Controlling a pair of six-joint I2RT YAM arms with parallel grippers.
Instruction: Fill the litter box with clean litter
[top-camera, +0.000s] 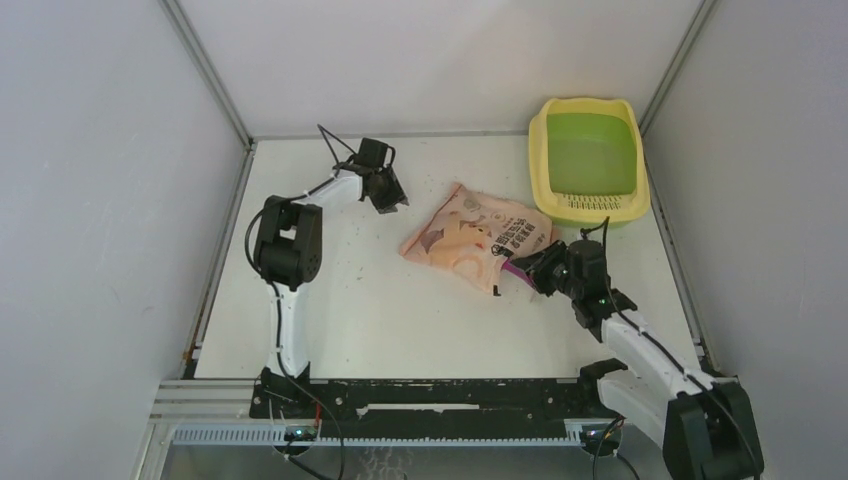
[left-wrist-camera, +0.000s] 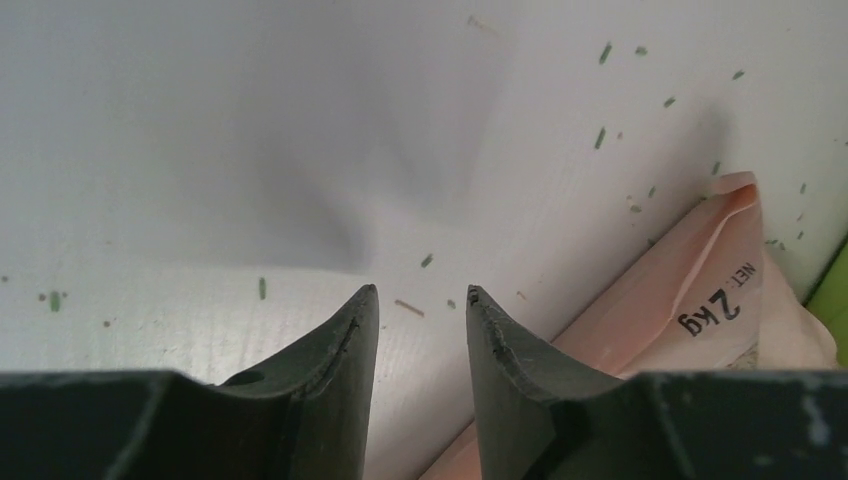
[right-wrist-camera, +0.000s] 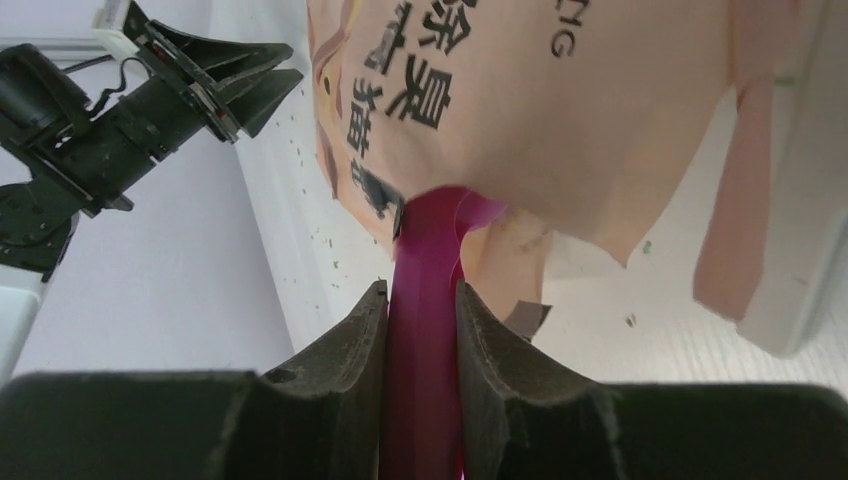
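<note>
The pink litter bag (top-camera: 470, 235) lies flat at the table's middle right; in the left wrist view its folded end (left-wrist-camera: 720, 280) shows at lower right. My right gripper (top-camera: 540, 270) is shut on a magenta scoop (right-wrist-camera: 425, 300), whose far end is tucked at or under the bag's printed face. My left gripper (top-camera: 390, 200) hangs part open above bare table, left of the bag, with nothing between its fingers. The yellow-rimmed green litter box (top-camera: 590, 155) stands at the back right.
Small green and brown bits (left-wrist-camera: 600, 137) are scattered on the white table. The front and left of the table are largely clear; walls enclose the back and sides.
</note>
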